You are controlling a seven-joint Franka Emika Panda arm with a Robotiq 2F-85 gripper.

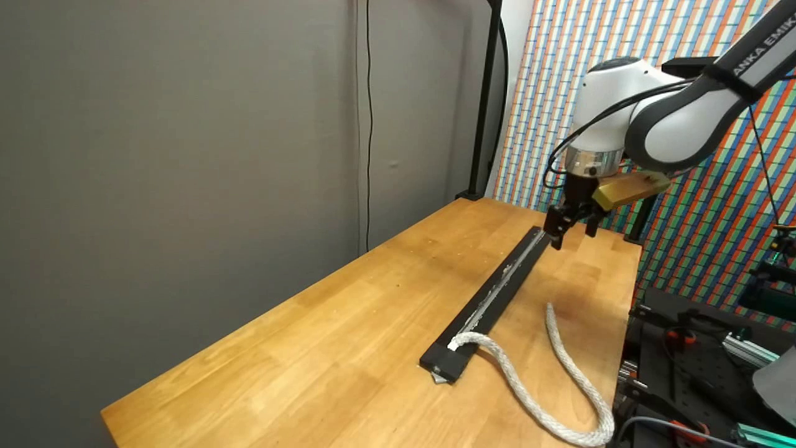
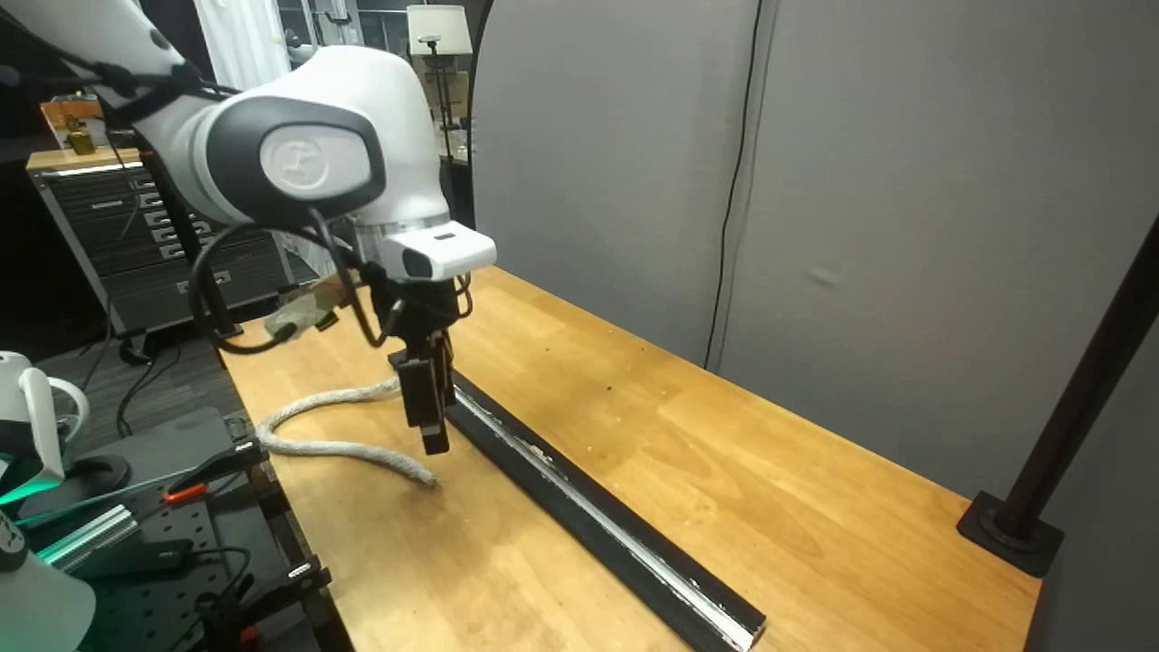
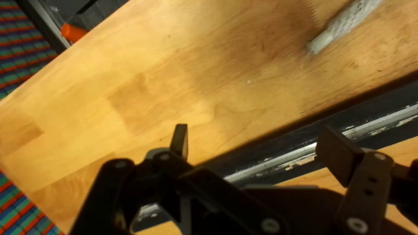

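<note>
A long black bar [image 1: 507, 287] with a pale groove along its top lies lengthwise on the wooden table. One end of a thick white rope [image 1: 515, 378] rests on the bar's near end in exterior view 1. From there the rope bends in a U, and its free end lies on the wood beside the bar. My gripper [image 1: 573, 238] is over the far part of the table, near the bar's other end. In the wrist view the gripper stands open, its fingers [image 3: 339, 156] wide apart with the bar and table showing between them. The rope's free end [image 3: 323, 41] appears at upper right, apart from the fingers.
The wooden table [image 2: 826, 478] is bare left of the bar in exterior view 1. Black posts [image 2: 1032, 478] stand at its far corners, and a grey wall runs along one side. A dark cart [image 2: 163, 543] with tools and cables adjoins the other side.
</note>
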